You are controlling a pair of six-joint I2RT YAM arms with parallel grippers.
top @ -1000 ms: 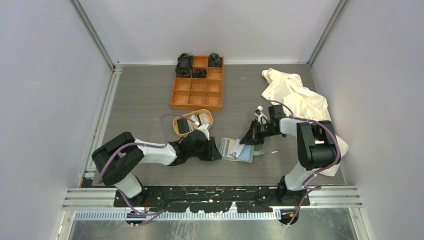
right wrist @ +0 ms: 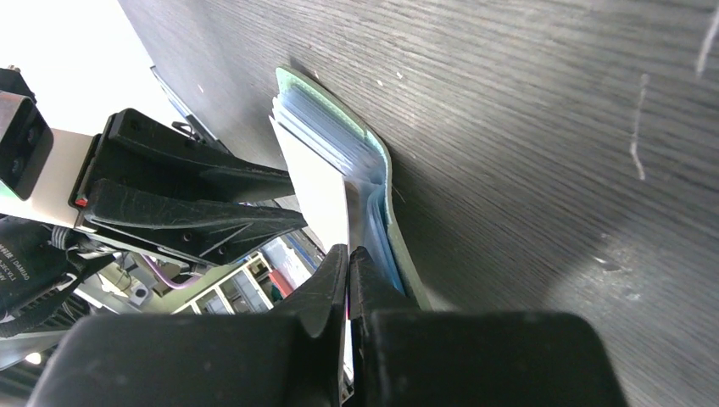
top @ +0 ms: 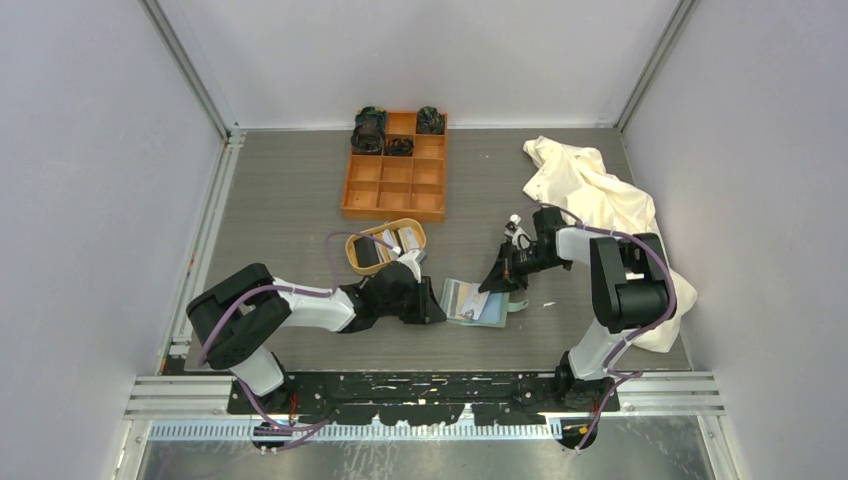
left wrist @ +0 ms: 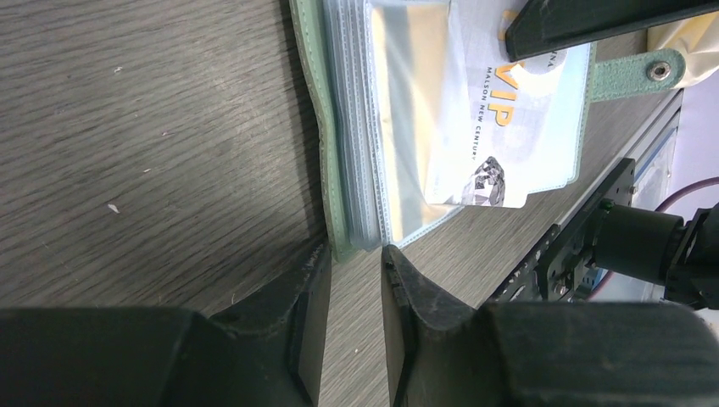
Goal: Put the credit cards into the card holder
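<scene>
The green card holder (top: 494,319) lies open on the table, its clear sleeves (left wrist: 360,127) stacked along one side. A white VIP card (left wrist: 500,127) lies over the front sleeve at a slight tilt. My right gripper is shut on that card's edge; the card appears thin and edge-on in the right wrist view. At the holder's near corner, my left gripper stands part open, its fingertips on either side of the sleeve ends. A clear gap shows between its fingers. Whether the card's far edge is inside the sleeve, I cannot tell.
A small basket (top: 352,252) with several cards stands behind the left arm. Farther back is a wooden compartment tray (top: 395,215) with dark items. Cream cloth (top: 590,185) lies at the right. Table in front of the holder is bare.
The holder has turned slightly and sits straighter. My left gripper has shifted a little to the right, and the right gripper has moved slightly left with the card.
</scene>
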